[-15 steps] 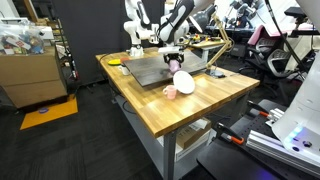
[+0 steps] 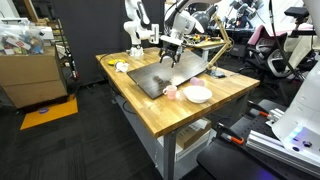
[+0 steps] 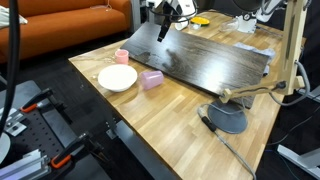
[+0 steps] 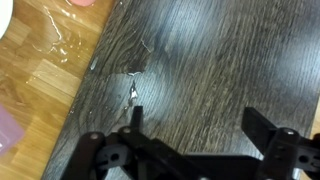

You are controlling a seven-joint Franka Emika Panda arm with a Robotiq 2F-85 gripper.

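Note:
My gripper is open over the dark board (image 4: 190,60), with bare board visible between its fingers. In exterior view 2 the gripper (image 3: 174,28) hangs above the far part of the board, clear of the dishes. A white bowl (image 3: 117,77) sits on the wooden tabletop. Near it are a small pink cup (image 3: 122,55) and a lilac-pink cup (image 3: 151,79), which appears to lie on its side. The wrist view catches only part of the lilac-pink cup (image 4: 8,130) at the left edge.
A lamp base (image 3: 226,117) with a cable stands at the right side of the table (image 3: 170,130). Yellow and white items (image 2: 122,67) lie at the table's far left end in exterior view 1. The board's surface is clear.
The lilac-pink cup was under the gripper above or on the board; it now lies beside the bowl. One second ago the bowl was tilted; it now sits flat. The gripper has risen.

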